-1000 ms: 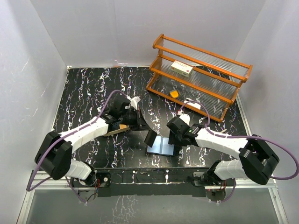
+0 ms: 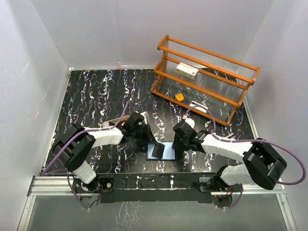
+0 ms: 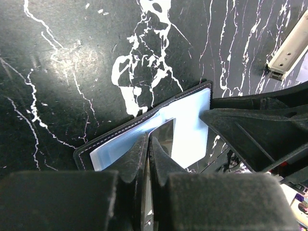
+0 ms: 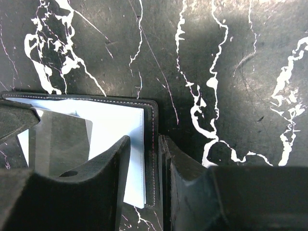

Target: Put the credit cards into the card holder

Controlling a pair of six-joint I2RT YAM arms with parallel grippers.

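Observation:
The open card holder (image 2: 168,151), black with pale blue sleeves, lies at the table's front middle. My left gripper is shut at it, over a dark card (image 3: 166,129) lying on top of the sleeves. My right gripper is at the holder's right edge, its fingers either side of the white sleeve's border and black cover; whether they grip it cannot be told.
A wooden rack (image 2: 207,82) with a box (image 2: 186,70) and a yellow item (image 2: 179,96) stands at the back right. A tan item (image 2: 113,121) lies behind my left arm. The back left is clear.
My left gripper has moved down with the dark card, which is now over the open holder. The holder lies slightly further left.

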